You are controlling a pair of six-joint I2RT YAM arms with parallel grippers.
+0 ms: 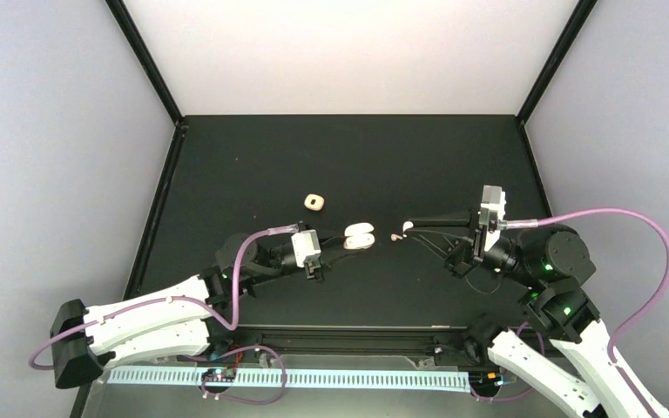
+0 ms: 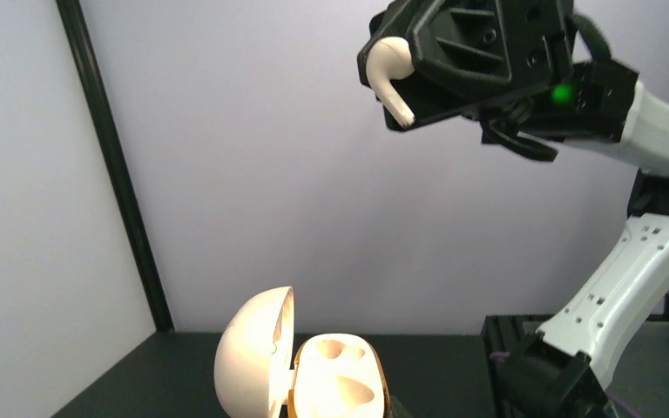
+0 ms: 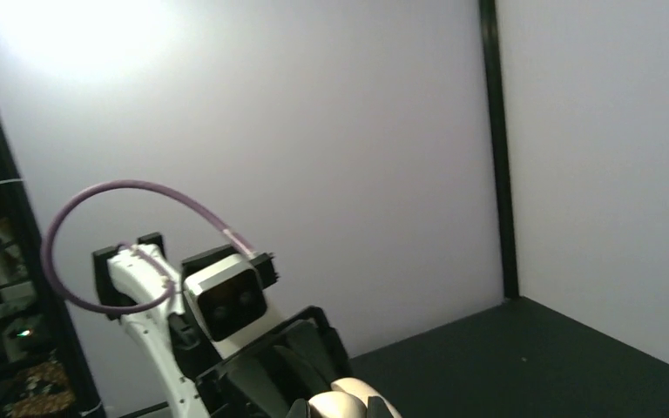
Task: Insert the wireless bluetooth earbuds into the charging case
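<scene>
The white charging case (image 1: 359, 241) is held up in my left gripper (image 1: 344, 244), shut on it; in the left wrist view its lid (image 2: 244, 353) stands open beside the body (image 2: 338, 379) with empty-looking hollows. My right gripper (image 1: 408, 228) is shut on a white earbud (image 2: 390, 70), its stem pointing down, above and to the right of the case in the left wrist view. In the right wrist view the earbud (image 3: 337, 406) is at the bottom edge, with the case partly behind it. A small loose earbud (image 1: 395, 237) lies on the mat near the right gripper.
A small white square object (image 1: 314, 202) lies on the mat at the back left of the case. The dark mat (image 1: 261, 157) is otherwise mostly clear, bounded by white walls and black frame posts.
</scene>
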